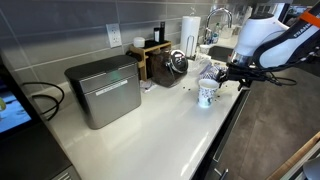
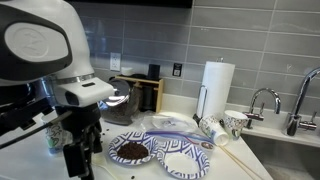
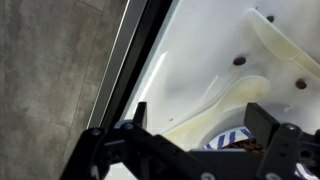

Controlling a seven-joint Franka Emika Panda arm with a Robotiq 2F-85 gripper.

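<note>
My gripper is open, with its two fingers apart and nothing held between them. Beneath it in the wrist view, a pale spoon lies on the white counter beside a bowl with a blue-patterned rim, partly hidden by the gripper. A second pale utensil lies farther up and right. Exterior view 2 has a patterned dish of dark beans and another patterned dish to its right. In exterior view 1 the gripper is by the counter's front edge, right of a white patterned cup.
Loose dark beans are scattered on the counter. A paper towel roll, patterned cups and a sink faucet stand behind and right. A silver box-shaped appliance sits against the wall. The near counter is clear.
</note>
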